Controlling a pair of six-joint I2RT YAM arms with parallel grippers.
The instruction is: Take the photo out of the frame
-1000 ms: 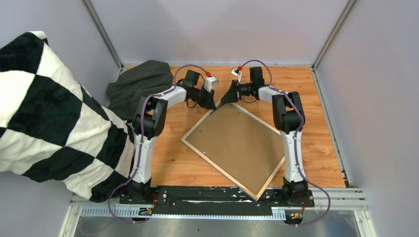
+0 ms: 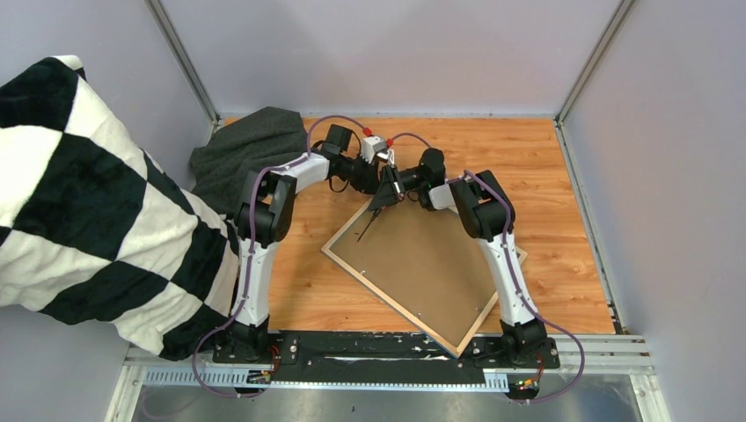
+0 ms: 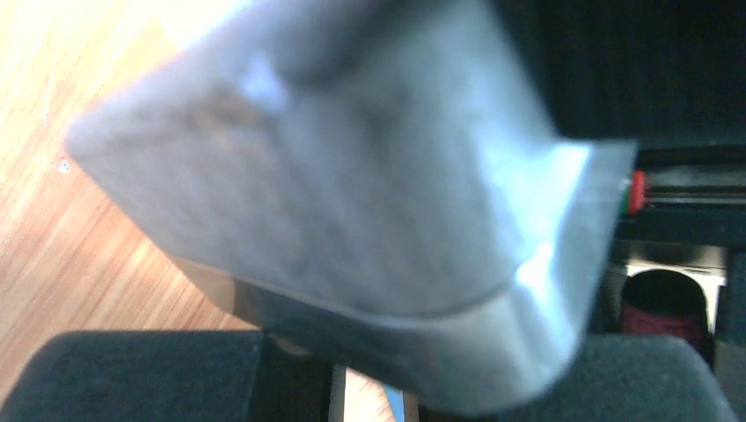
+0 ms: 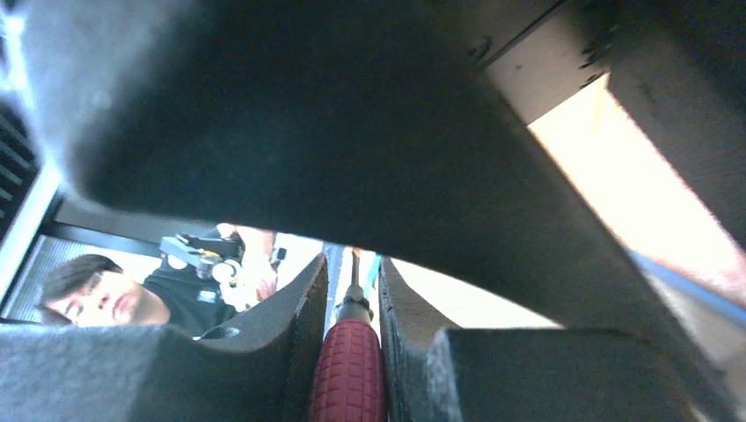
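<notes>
The picture frame lies face down, tilted like a diamond, with a brown backing board and light wooden border. My left gripper is at its back corner, shut; what it grips is mostly hidden by the other gripper's housing in the left wrist view. My right gripper is crowded against it over that corner, shut on a screwdriver with a red handle, whose thin dark shaft reaches over the board in the top view.
A grey cloth is heaped at the back left, beside a checkered cushion. Bare table shows to the right of the frame and at the back right.
My right gripper has moved left and toward the front, up against the left one, and the screwdriver has swung further over the board. The left gripper has barely moved.
</notes>
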